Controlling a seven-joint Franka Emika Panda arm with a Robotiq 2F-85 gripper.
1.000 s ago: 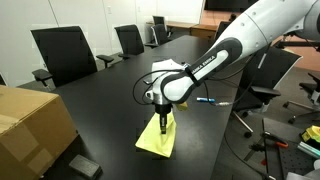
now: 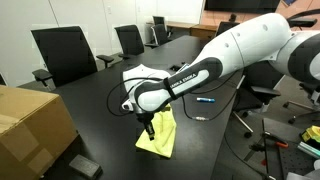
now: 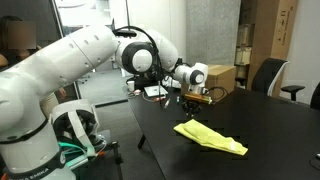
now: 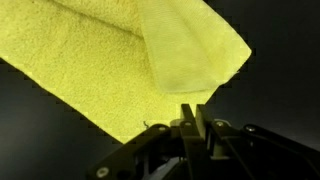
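A yellow cloth (image 2: 157, 143) lies on the dark table, one part folded over another, as the fold (image 4: 185, 45) in the wrist view shows. My gripper (image 2: 150, 134) points down at the cloth from above in exterior view 1. In exterior view 2 the gripper (image 3: 187, 112) appears just beyond the cloth (image 3: 210, 135), whose visible part lies flat. Seen from the wrist, the gripper has its dark fingertips close together near a cloth edge. No cloth shows clearly between them, and their contact with it is hidden.
A cardboard box (image 2: 33, 135) stands at the left of the table, with a dark block (image 2: 84, 166) near it. A blue-handled item (image 2: 205, 99) lies to the right. Chairs surround the table, and bare tabletop (image 2: 105, 115) adjoins the cloth.
My gripper has moved left across the cloth in exterior view 1, ending slightly lower in the picture. The arm now reaches further in from the right. The cloth's near part looks unmoved.
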